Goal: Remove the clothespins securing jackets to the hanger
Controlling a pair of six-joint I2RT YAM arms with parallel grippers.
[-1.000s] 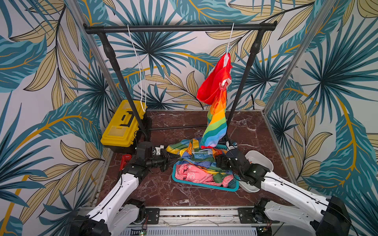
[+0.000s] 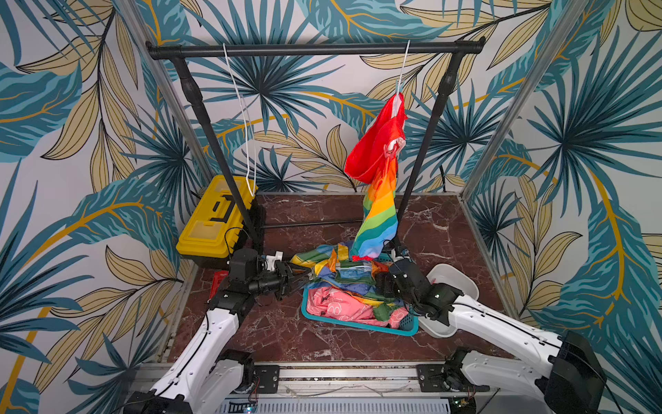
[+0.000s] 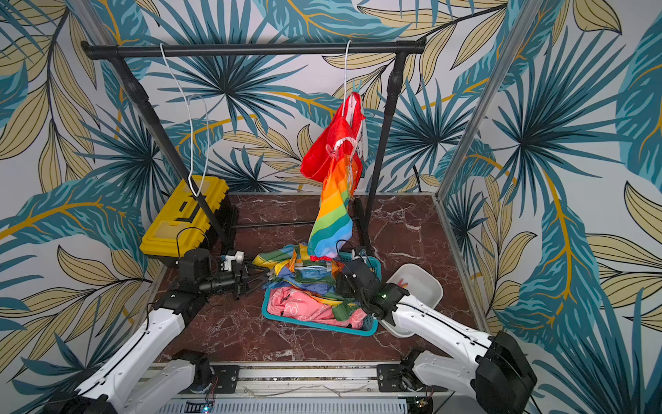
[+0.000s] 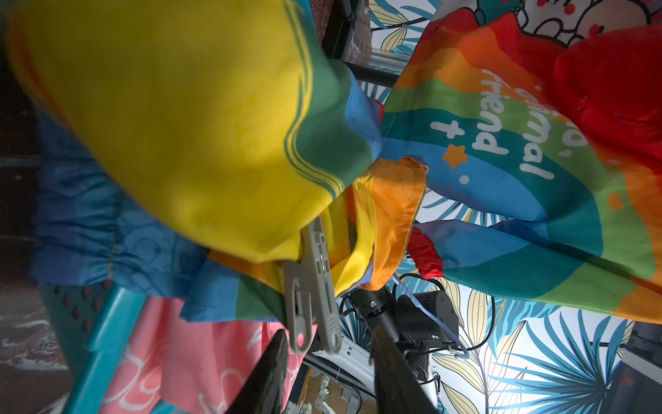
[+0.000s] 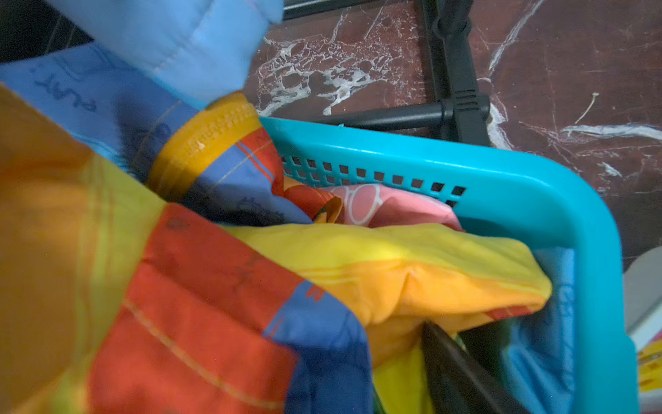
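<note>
A grey clothespin is clipped on the edge of a yellow, green and blue garment in the left wrist view. My left gripper is open, its fingers apart on either side of the pin's handle end, with a gap between. At the right part of the basket, my right gripper is down at the colourful cloth. In the right wrist view one dark finger shows against the yellow-orange fabric; the other is hidden by cloth. A red and rainbow jacket hangs from the right hanger.
The teal basket also holds pink clothing. A white bin stands right of it, a yellow toolbox at left. An empty white hanger hangs from the black rack. The front tabletop is clear.
My left gripper has shifted slightly left, away from the basket's middle. The right gripper has moved a little to the left over the clothes. The hanging jacket looks unchanged.
</note>
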